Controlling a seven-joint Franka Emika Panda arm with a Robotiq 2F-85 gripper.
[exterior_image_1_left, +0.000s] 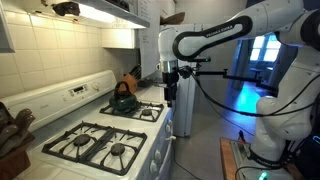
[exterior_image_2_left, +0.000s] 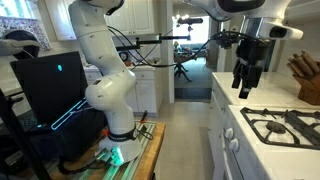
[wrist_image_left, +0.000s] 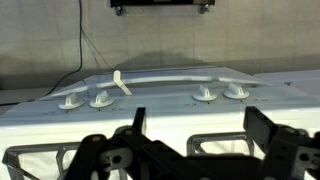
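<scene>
My gripper (exterior_image_1_left: 171, 97) hangs above the front edge of the white stove (exterior_image_1_left: 70, 172), fingers downward and apart from it. In the wrist view the two dark fingers (wrist_image_left: 138, 121) stand wide apart, so the gripper is open, and between them show the stove's white front strip and the edge of a burner grate. Several white knobs (wrist_image_left: 205, 94) line that front. A green kettle (exterior_image_1_left: 123, 101) sits on the rear part of the stovetop. Seen from the other side, the gripper (exterior_image_2_left: 240, 82) is above and short of the knobs (exterior_image_2_left: 229, 134).
Black burner grates (exterior_image_1_left: 95, 147) cover the stovetop. A wooden knife block (exterior_image_2_left: 308, 78) and wooden utensils (exterior_image_1_left: 14, 128) stand on the counters. Overhead, a range hood (exterior_image_1_left: 95, 12) juts out. Open floor (exterior_image_2_left: 185, 150) lies before the stove.
</scene>
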